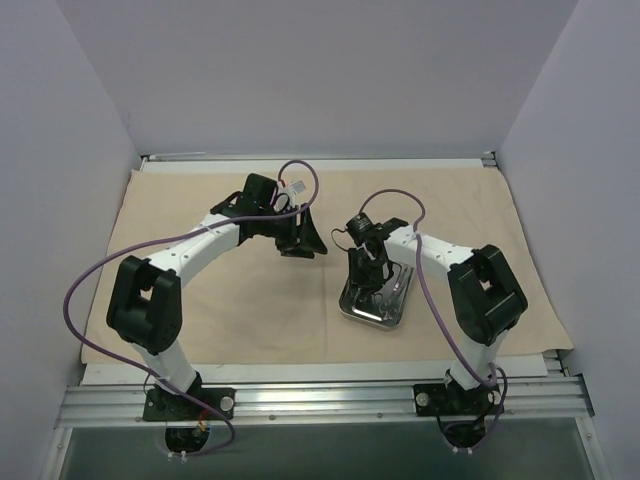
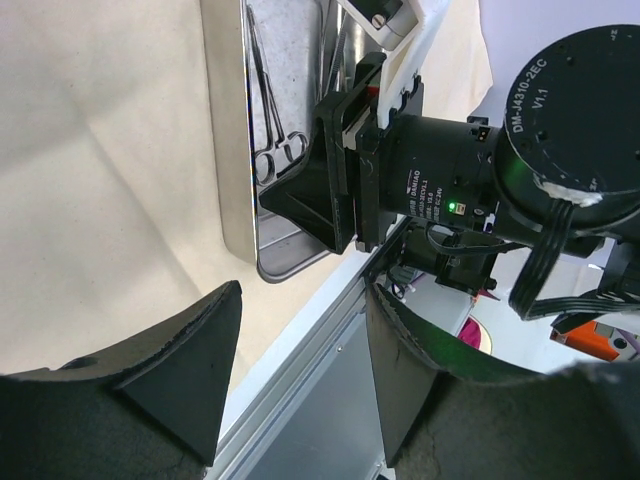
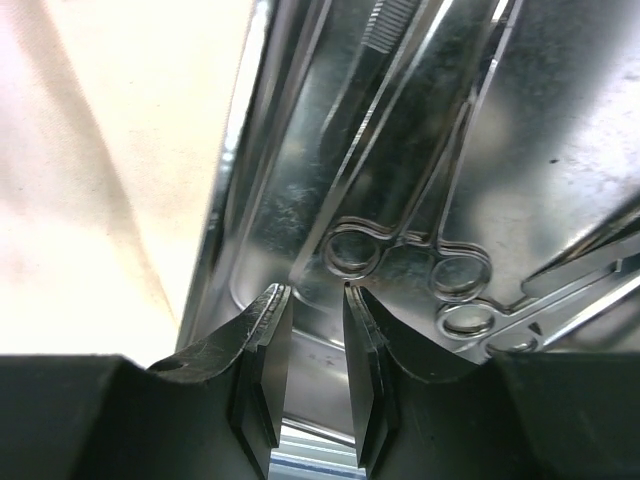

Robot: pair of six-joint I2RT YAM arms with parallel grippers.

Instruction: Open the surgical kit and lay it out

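The metal tray (image 1: pixel 372 319) lies right of centre in the top view, with several steel instruments inside. In the right wrist view a ring-handled instrument (image 3: pixel 440 235) has its rings near the tray's end. Beside it lies a slim tool with a ribbed grip (image 3: pixel 388 24); more ring handles (image 3: pixel 468 319) show at lower right. Over the tray, my right gripper is part open, its fingers close together around an empty gap. My left gripper (image 1: pixel 304 252) stands open above the cloth, left of the tray; only cloth and table edge show between its fingers.
Beige cloth (image 1: pixel 240 310) covers the table, with wide bare areas on the left and far right. A metal rail (image 1: pixel 330 397) runs along the front edge. Both arms' hoses arch overhead, and the two grippers are fairly near each other.
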